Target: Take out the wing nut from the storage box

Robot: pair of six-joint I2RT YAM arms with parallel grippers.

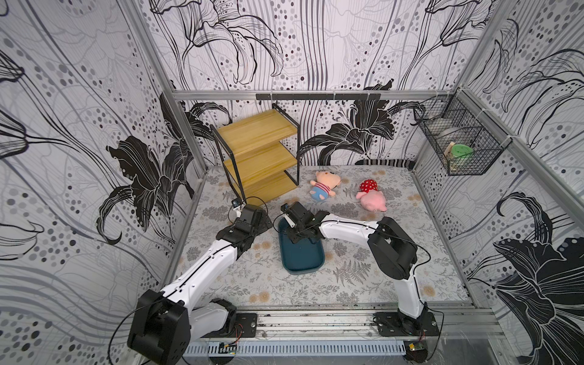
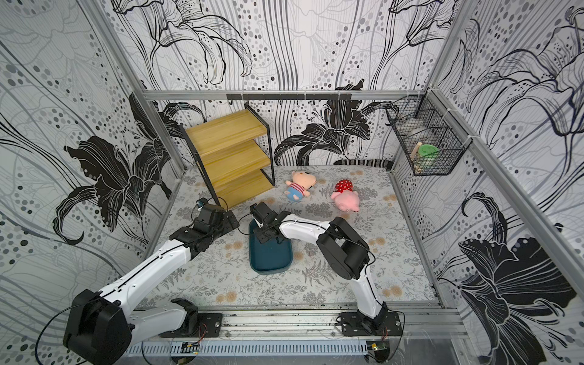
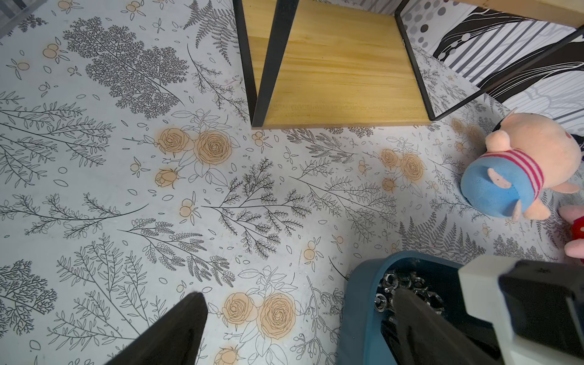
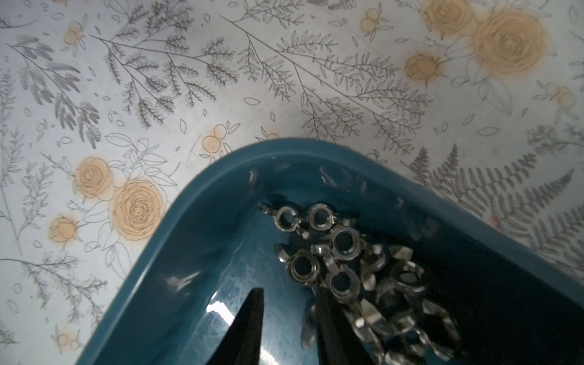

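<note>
A teal storage box [image 1: 301,261] stands on the table, with a pile of silver wing nuts [image 4: 344,283] bunched at one end. My right gripper is down inside the box beside the pile, fingers part open, with nothing visibly held between them; from the top views its wrist covers the nuts. My left gripper [image 1: 258,222] hovers just left of the box; in the left wrist view its dark fingertips are blurred at the bottom edge, over table and box side, and their state is unclear.
A wooden three-tier shelf [image 1: 261,164] stands behind at left. Two plush toys, a striped one [image 1: 323,185] and a pink one [image 1: 372,199], lie behind the box to the right. A wire basket [image 1: 462,164] hangs on the right wall. The front table is mostly clear.
</note>
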